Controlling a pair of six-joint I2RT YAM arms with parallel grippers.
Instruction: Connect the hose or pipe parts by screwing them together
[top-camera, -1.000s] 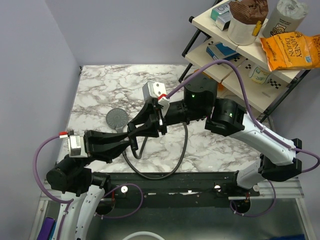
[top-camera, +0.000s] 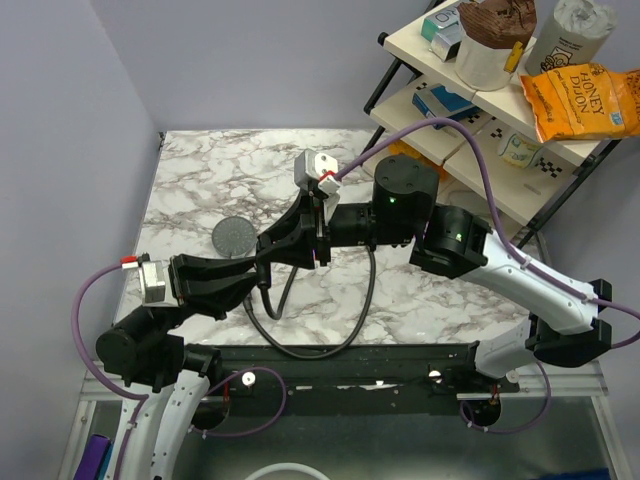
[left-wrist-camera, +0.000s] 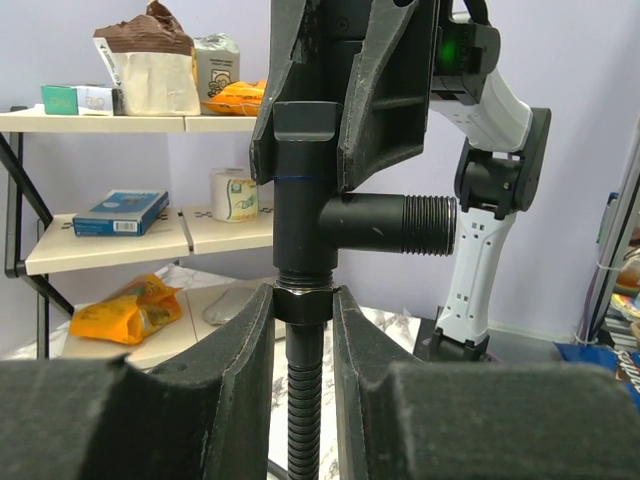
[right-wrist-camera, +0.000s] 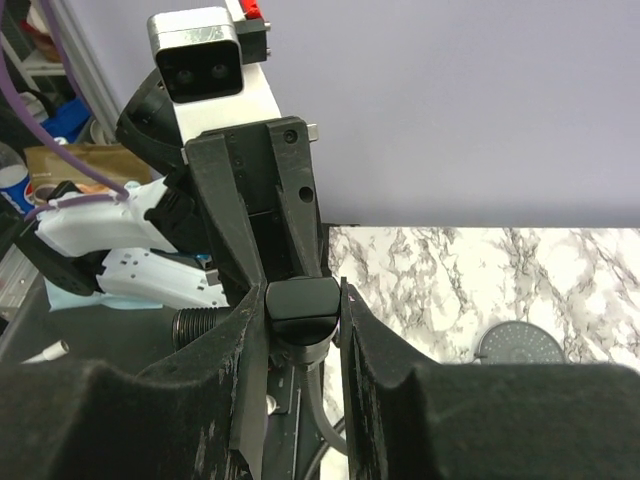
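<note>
A black T-shaped fitting (left-wrist-camera: 365, 222) is upright between my grippers, with a threaded side branch. My right gripper (top-camera: 264, 244) is shut on its top, whose square end (right-wrist-camera: 303, 297) shows in the right wrist view. My left gripper is shut on the nut at the fitting's lower end, where the corrugated hose (left-wrist-camera: 305, 410) hangs down. In the top view the hose (top-camera: 365, 305) loops across the marble worktop (top-camera: 190, 170). A round shower head (top-camera: 234, 236) lies just behind my left gripper.
A shelf unit (top-camera: 480, 95) with bags and boxes stands at the back right. A dark basin (top-camera: 380, 440) lies along the front. The back left of the worktop is clear.
Both arms have shifted very slightly in the top view, with the fitting still between the grippers.
</note>
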